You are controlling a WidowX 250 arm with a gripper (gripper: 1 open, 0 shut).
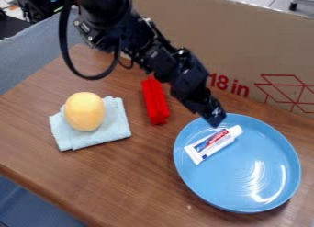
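Observation:
The black arm reaches in from the top left. Its gripper [211,112] hangs just above the back edge of a blue plate [245,185]; whether it is open or shut is hard to see. A white toothpaste tube [215,143] with blue and red print lies on the plate. To the left, a red object [156,102] lies on the wooden table. A yellow round item [84,110] rests on a folded pale blue cloth [106,132].
A cardboard box [263,65] stands along the back of the table [110,175]. The table's left edge borders a blue-grey surface. Bare wood shows at the front left.

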